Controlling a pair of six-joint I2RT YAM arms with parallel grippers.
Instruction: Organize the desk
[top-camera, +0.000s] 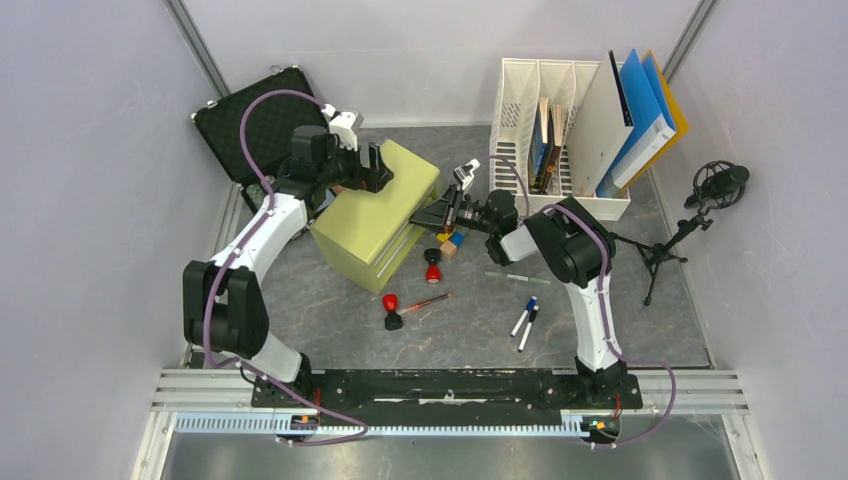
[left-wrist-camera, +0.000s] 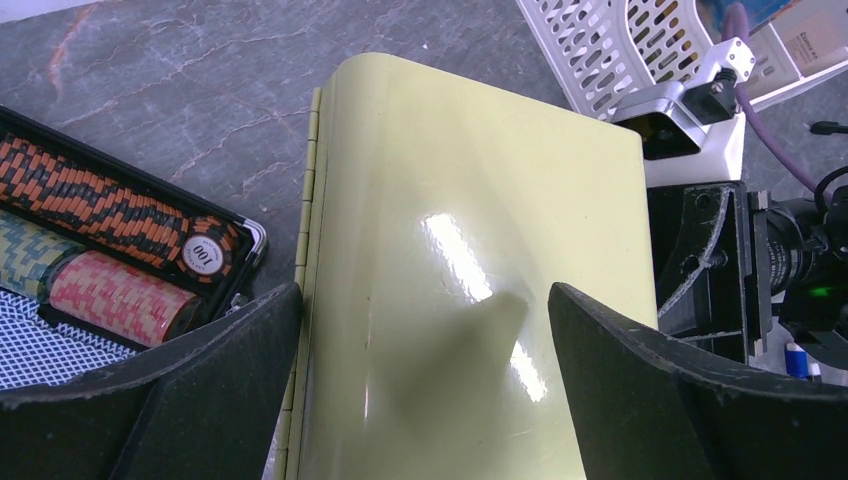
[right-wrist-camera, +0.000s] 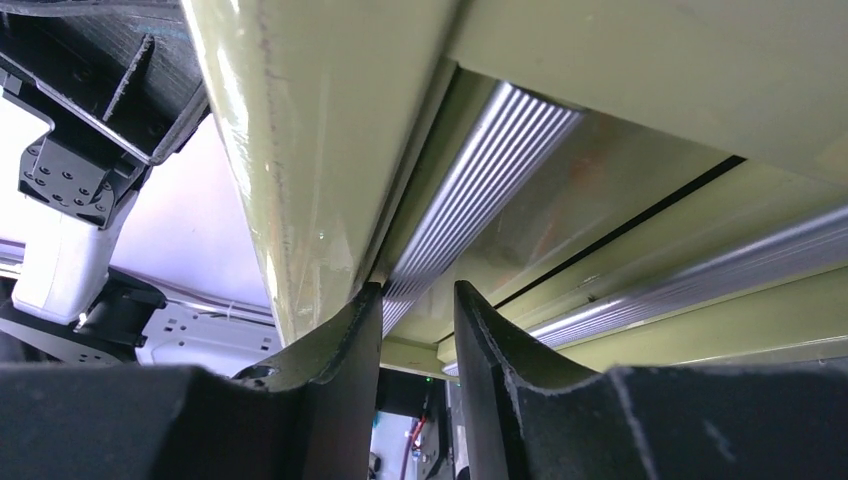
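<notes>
A glossy pale green two-tier box (top-camera: 355, 235) sits tilted at an angle mid-desk. My left gripper (top-camera: 373, 170) is open over its top; in the left wrist view the lid (left-wrist-camera: 460, 170) fills the space between the fingers. My right gripper (top-camera: 425, 218) stands open at the box's right face. In the right wrist view its fingertips (right-wrist-camera: 365, 305) are at a ribbed metal handle strip (right-wrist-camera: 470, 180) in a recess, with a second strip below it.
An open black case (top-camera: 225, 125) is at back left, a white file rack (top-camera: 515, 90) at back right, a microphone stand (top-camera: 660, 255) at right. Stamps (top-camera: 432, 265), markers (top-camera: 520, 325), pens and small blocks lie on the front desk.
</notes>
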